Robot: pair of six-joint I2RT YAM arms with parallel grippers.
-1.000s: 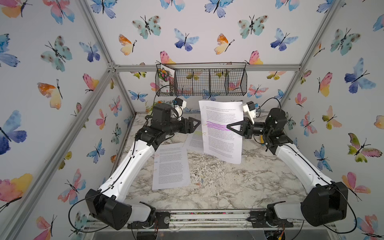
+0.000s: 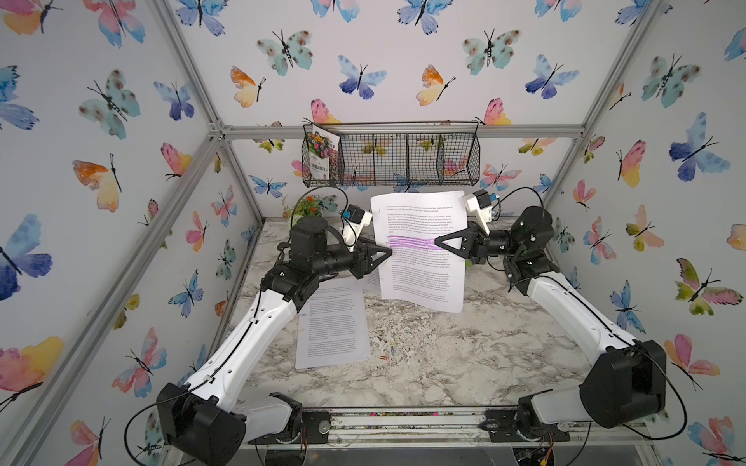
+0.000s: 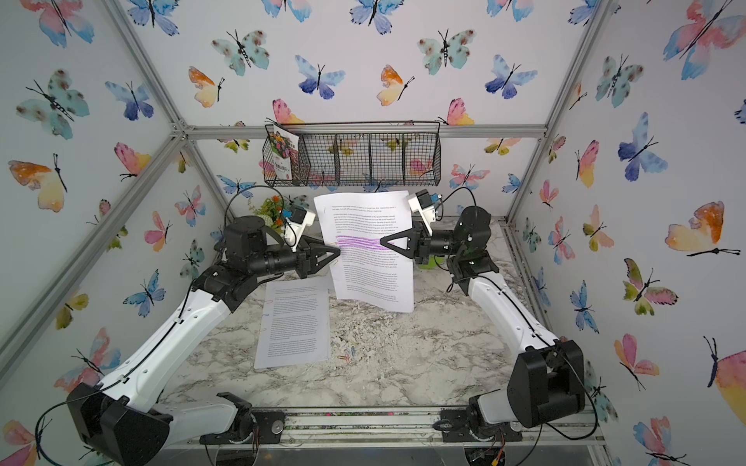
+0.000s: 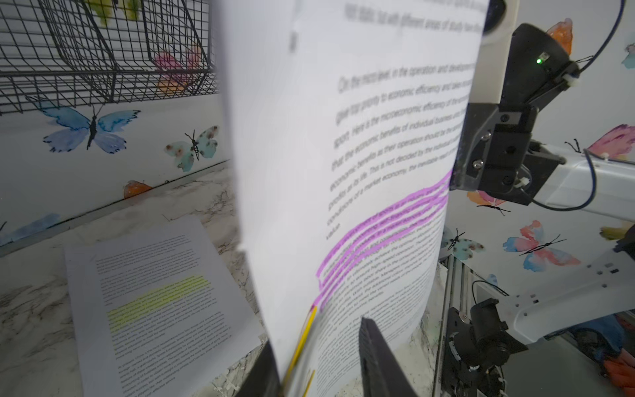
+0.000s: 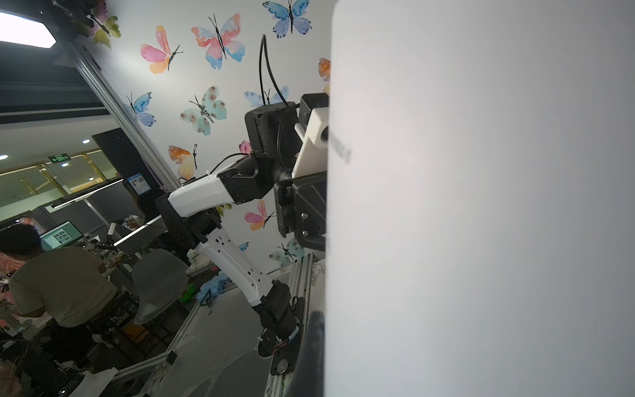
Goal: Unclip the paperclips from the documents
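Note:
A printed document [image 2: 423, 279] with a purple-marked band is held upright over the table. At its right edge my right gripper [image 2: 437, 240] is shut on the paper. My left gripper is at the left edge, its fingers part open around that edge. Between its fingers a yellow paperclip [image 4: 305, 330] shows on the paper, apart from the right-hand finger. A blurred dark mark [image 4: 293, 39] sits higher on the same edge. In the right wrist view, the sheet's blank back hides the right fingertips.
Another document [image 2: 332, 326] lies on the table at the left, and a yellow-highlighted one [image 4: 155, 301] lies farther back. Small orange clip-like pieces [image 2: 384, 357] rest on the marble table [image 2: 458, 365]. A wire basket [image 2: 391, 159] hangs on the back wall.
The held document and right gripper have shifted slightly left and up. My left gripper has turned and come to the document's left edge, where a gap stood before.

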